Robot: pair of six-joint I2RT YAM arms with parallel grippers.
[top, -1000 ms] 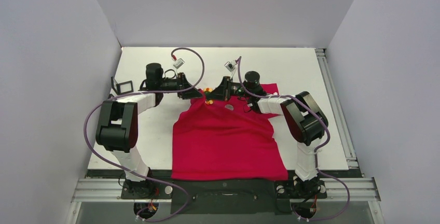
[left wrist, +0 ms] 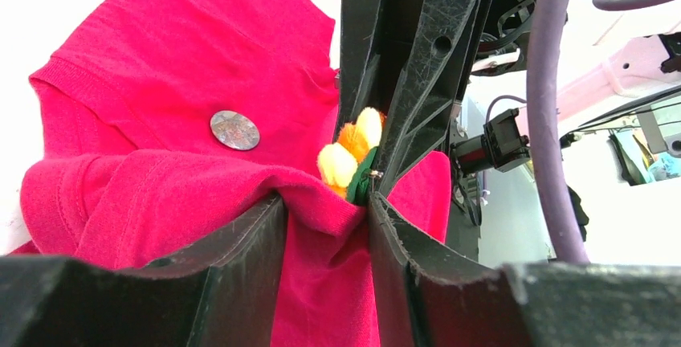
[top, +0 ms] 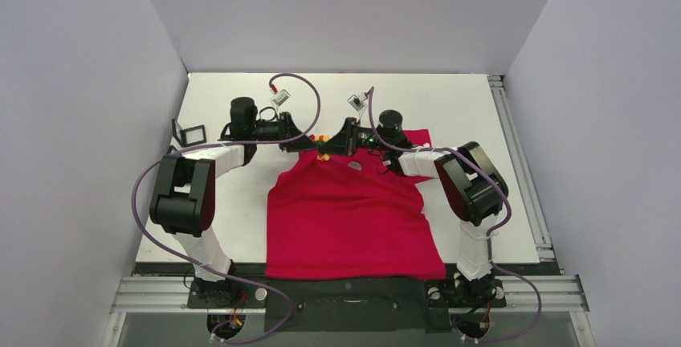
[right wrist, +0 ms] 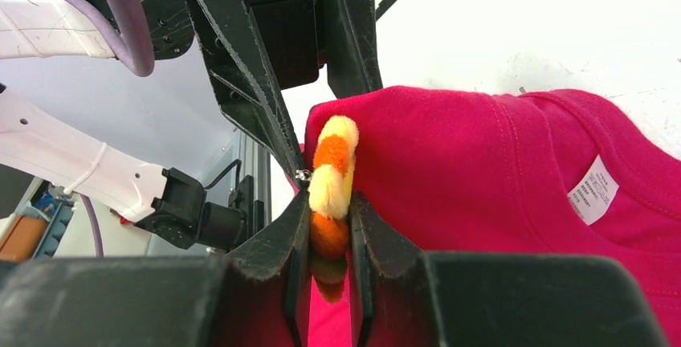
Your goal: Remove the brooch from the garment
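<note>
The brooch, a flower with orange and yellow fuzzy petals [right wrist: 329, 189] and a green part [left wrist: 361, 178], sits pinched between the fingers of my right gripper. A small metal piece [right wrist: 303, 175] shows beside it, at a fingertip of my left gripper [top: 311, 146]. In the left wrist view that gripper stands part open, and a raised fold of the red garment [left wrist: 321, 202] runs between its fingers, with space around the cloth. Brooch and fold touch or nearly touch; whether the pin still goes through the cloth is hidden.
The garment's body [top: 353, 242] spreads toward the table's front edge. A round silvery disc [left wrist: 234, 130] lies on the red cloth, and a white label [right wrist: 593, 191] shows inside the garment. A small dark frame [top: 193, 135] stands at the left. White table [top: 474, 114] is bare at the right.
Over the last second my left gripper has shifted slightly right, closer to the brooch. The right arm and the garment's body look still.
</note>
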